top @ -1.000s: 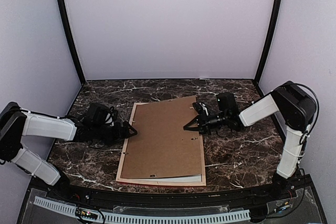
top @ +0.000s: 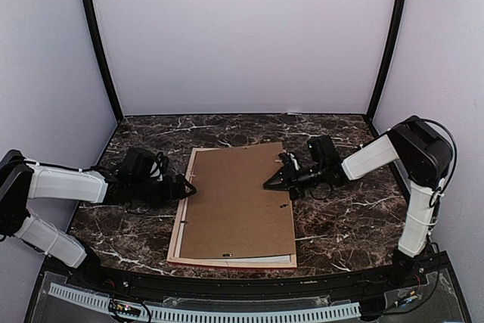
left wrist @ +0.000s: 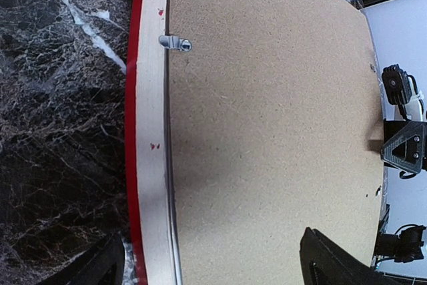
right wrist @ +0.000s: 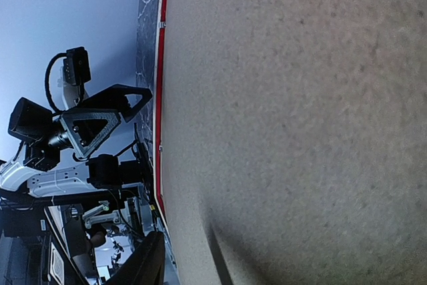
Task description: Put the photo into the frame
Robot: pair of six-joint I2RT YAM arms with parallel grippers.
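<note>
The photo frame point(top: 178, 240) lies on the table, its pale inner border and red side showing. A brown backing board point(top: 236, 209) covers most of it, and a white strip point(top: 249, 260) shows along the near edge. No picture side of a photo is visible. In the left wrist view the board's edge runs just inside the frame border point(left wrist: 150, 165). My left gripper point(top: 187, 187) is open over the left border, nothing between its fingers. Above the board's right part, my right gripper point(top: 274, 181) is open, close to the surface; whether it touches cannot be told.
Small metal clips, such as one on the left side point(left wrist: 175, 43), sit along the board's edges. Dark marble table point(top: 348, 225) lies bare to the right of the frame and behind it. Walls stand at the back and both sides.
The board has shifted slightly to the right and its right side sits a little lower, narrowing the white strip at the near edge. Both arms are nearly still; the right one moved slightly left.
</note>
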